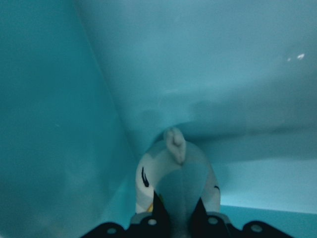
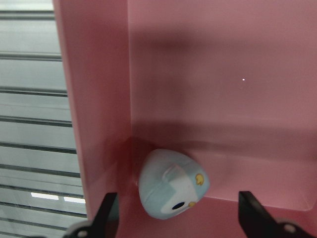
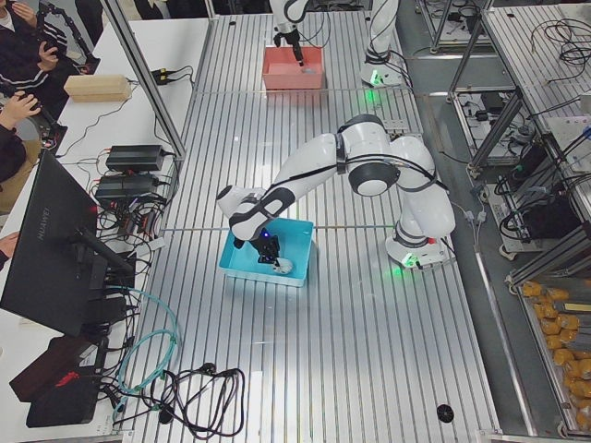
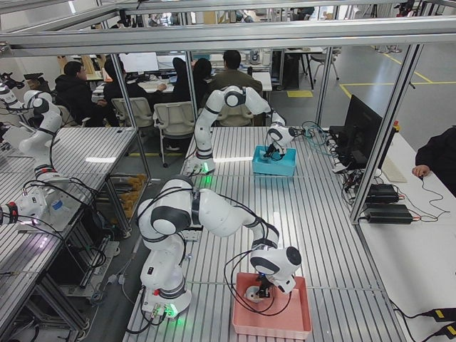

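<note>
A plush toy (image 1: 151, 163) with white and pale blue fabric is in the blue bin (image 3: 235, 275), held between the fingers of my left gripper, which is down inside that bin. In the right wrist view another small plush toy (image 2: 171, 183), light blue and white, lies against a wall of the pink bin (image 2: 94, 74). My right gripper is open over it, a finger on either side and apart from the toy.
The bins stand on separate parts of the slatted metal table (image 3: 342, 323), with bare space between them. A monitor (image 3: 51, 240), cables (image 3: 212, 401) and power boxes line the side. Frame posts rise at the table edge.
</note>
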